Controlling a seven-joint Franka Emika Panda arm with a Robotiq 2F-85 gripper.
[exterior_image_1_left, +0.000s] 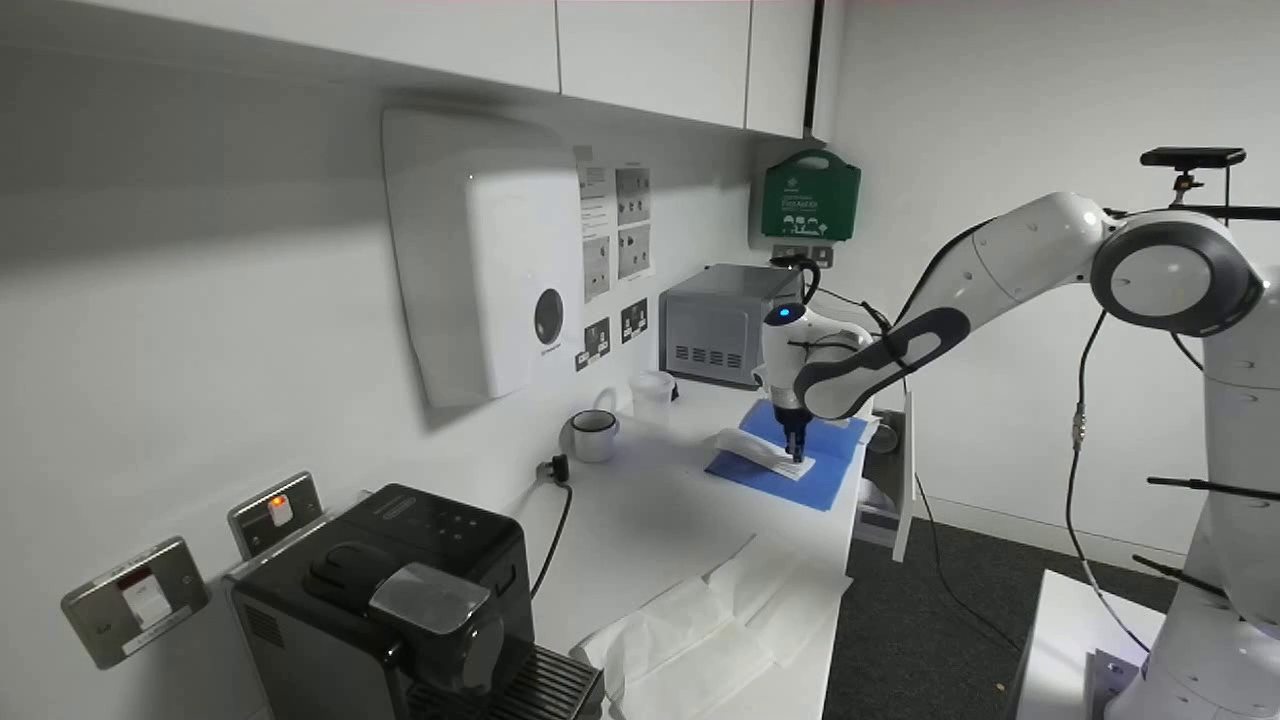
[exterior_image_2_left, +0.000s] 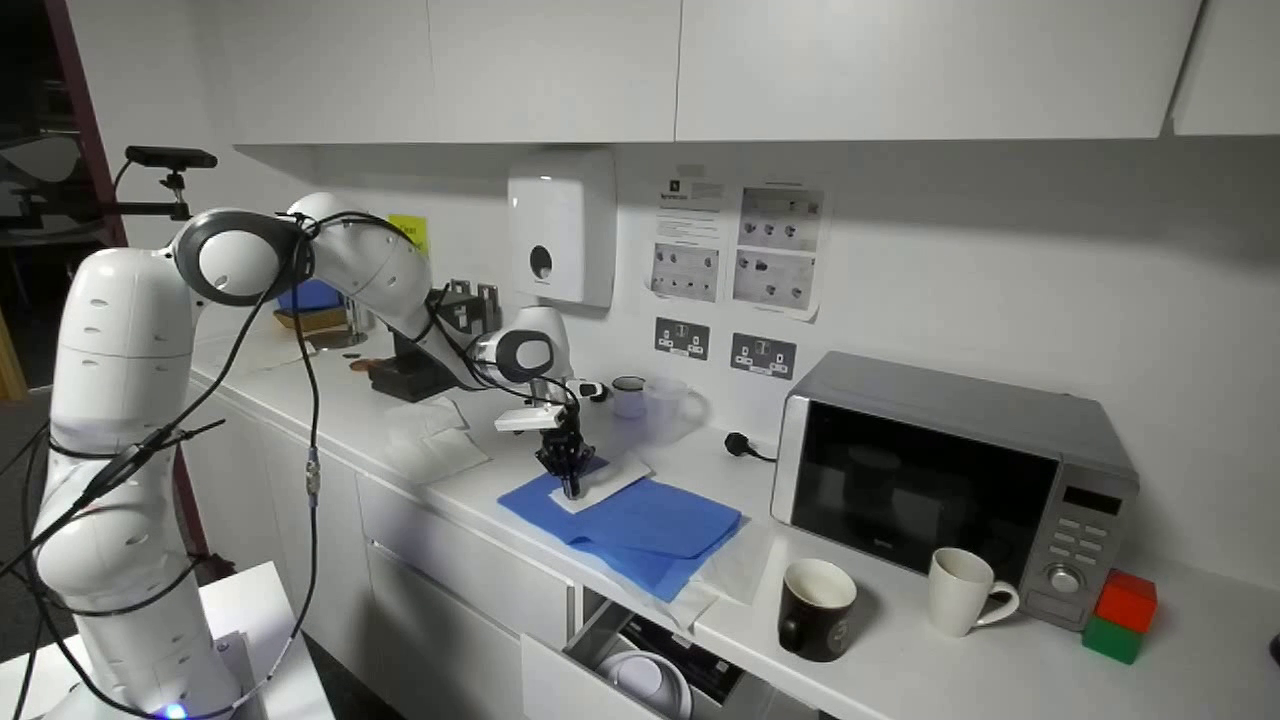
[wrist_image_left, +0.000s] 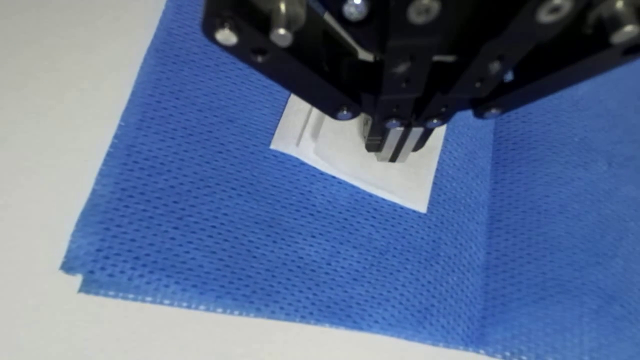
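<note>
A white folded sheet (wrist_image_left: 360, 159) lies on a blue cloth (wrist_image_left: 252, 240), which is spread on the worktop. Above the sheet, my gripper points down with its fingers together; nothing shows between them. Whether the tips touch the sheet is hard to tell. From exterior view 1, the gripper (exterior_image_1_left: 795, 458) is over the right part of the white sheet (exterior_image_1_left: 762, 451), on the blue cloth (exterior_image_1_left: 792, 485). Exterior view 2 has the gripper (exterior_image_2_left: 572, 494) at the near side of the sheet (exterior_image_2_left: 612, 482), with the blue cloth (exterior_image_2_left: 648, 524) reaching toward the counter's front edge.
An open drawer (exterior_image_2_left: 612, 672) juts out below the cloth. A black mug (exterior_image_2_left: 817, 612), a white mug (exterior_image_2_left: 960, 592) and stacked blocks (exterior_image_2_left: 1122, 614) stand by the microwave (exterior_image_2_left: 936, 468). White paper sheets (exterior_image_1_left: 720, 636) lie near the coffee machine (exterior_image_1_left: 396, 588).
</note>
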